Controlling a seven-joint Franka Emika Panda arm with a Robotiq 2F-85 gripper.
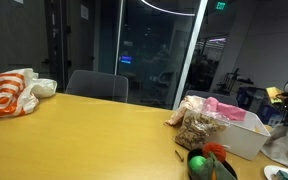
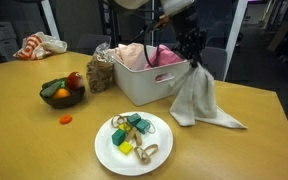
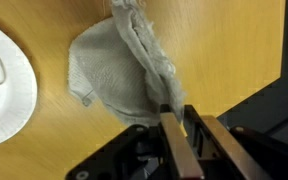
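Observation:
A light grey cloth [image 2: 196, 98] hangs from my gripper [image 2: 194, 62] in exterior view 2, its lower part spread on the table to the right of the white box. From the wrist view, a narrow fold of the cloth [image 3: 134, 65] runs up to the fingertips of my gripper. How far apart the fingers stand is hard to see there. At the right edge of exterior view 1, the cloth [image 1: 282, 146] shows below the arm.
A white box [image 2: 144, 84] holds pink cloths. In front lies a white plate [image 2: 106, 157] with several small blocks and bands. A dark fruit bowl [image 2: 64, 98] and a bag of brown pieces [image 2: 101, 72] stand left. Table space at right is otherwise bare.

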